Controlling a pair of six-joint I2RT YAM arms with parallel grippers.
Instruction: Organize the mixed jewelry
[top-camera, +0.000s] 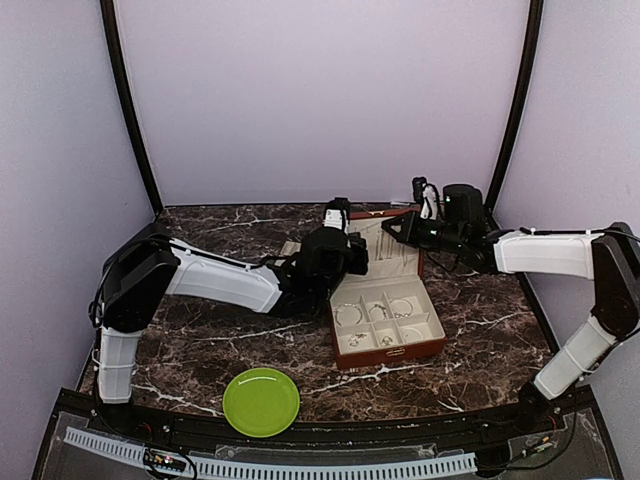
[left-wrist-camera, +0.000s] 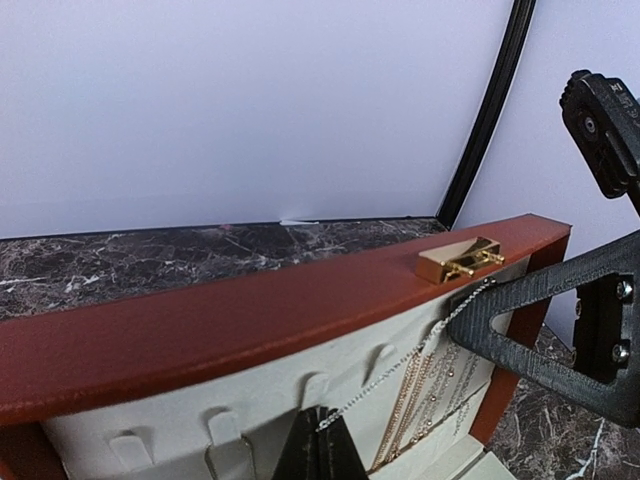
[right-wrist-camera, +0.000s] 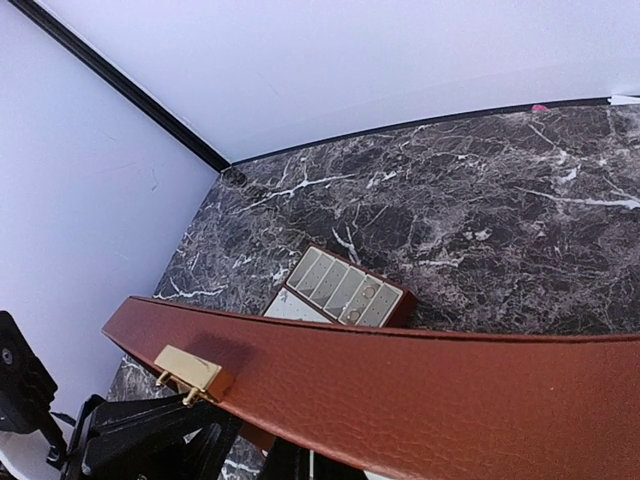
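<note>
A silver chain necklace (left-wrist-camera: 385, 372) runs taut and slanting across the lid of the brown jewelry box (top-camera: 390, 356) in the left wrist view. Its lower end is in my left gripper, shut on it in front of the lid's tabs. The upper end reaches my right gripper (top-camera: 388, 226), which is shut at the lid's right side; the exact pinch there is hidden. Other necklaces (left-wrist-camera: 425, 395) hang on the right half of the raised lid (left-wrist-camera: 250, 345). Bracelets and small jewelry lie in the box's compartments.
A green plate (top-camera: 261, 402) lies empty at the front. Left of the lid stands another compartmented tray (right-wrist-camera: 345, 288). A gold clasp (left-wrist-camera: 458, 258) juts from the lid's top edge. The marble table is clear at the left.
</note>
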